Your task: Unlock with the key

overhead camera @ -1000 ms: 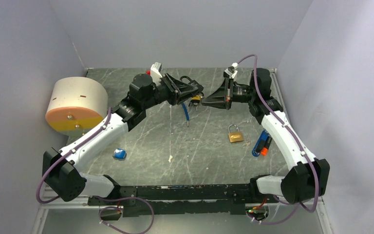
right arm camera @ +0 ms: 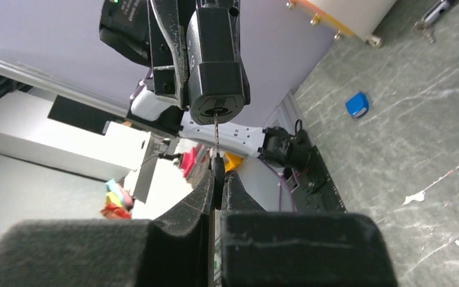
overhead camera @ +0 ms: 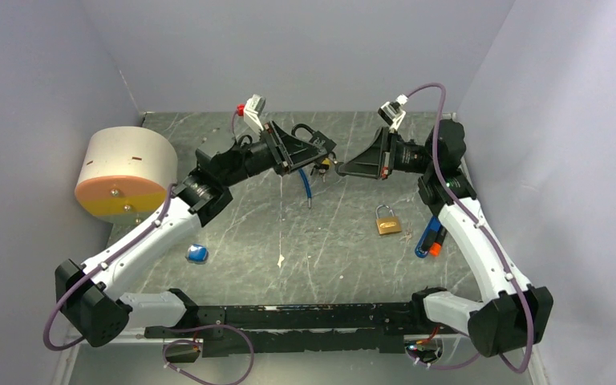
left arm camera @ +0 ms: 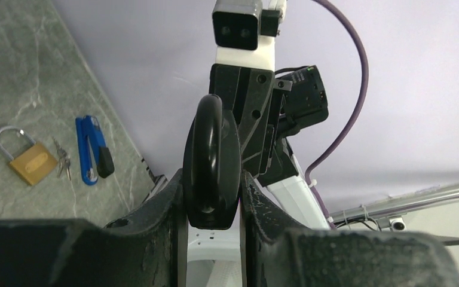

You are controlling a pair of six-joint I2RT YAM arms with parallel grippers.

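My left gripper is shut on a black padlock, held up at the centre above the table, its shackle facing the camera in the left wrist view. My right gripper is shut on a key (right arm camera: 217,134), whose thin blade points into the keyhole on the padlock's bottom face; how deep it sits I cannot tell. In the top view the two grippers (overhead camera: 339,168) face each other closely.
A brass padlock (overhead camera: 388,224) with small keys and a blue tool (overhead camera: 425,241) lie at right on the marble table (overhead camera: 321,257). A blue block (overhead camera: 196,253) and a cream drum (overhead camera: 124,164) are at left.
The right arm has shifted, its wrist and forearm now slightly lower in the top view and more to the right. The left arm has shifted slightly left; both grippers remain facing each other.
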